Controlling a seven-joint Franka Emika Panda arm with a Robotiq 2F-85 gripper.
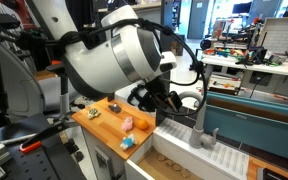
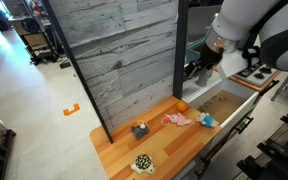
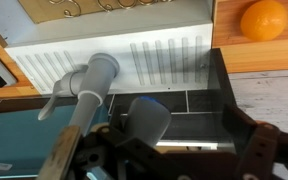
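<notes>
My gripper hangs over the counter beside the sink, its dark fingers [image 3: 249,135] spread at the bottom of the wrist view. Nothing shows gripped between them. A grey rounded object with a blue inside [image 3: 147,118] appears close to the left finger; whether they touch is unclear. Below lies a black box-like holder [image 3: 222,90]. In exterior view 1 the gripper [image 1: 169,102] stands just behind the counter's orange fruit [image 1: 141,124], left of the grey faucet [image 1: 199,122].
A white basin [image 1: 184,160] with several rings lies in front of the faucet. Pink and blue items [image 1: 128,142] sit on the wooden counter [image 1: 102,128], with a grey plush toy [image 2: 140,130] and a spotted item [image 2: 143,163]. A wooden wall [image 2: 124,60] closes off the back.
</notes>
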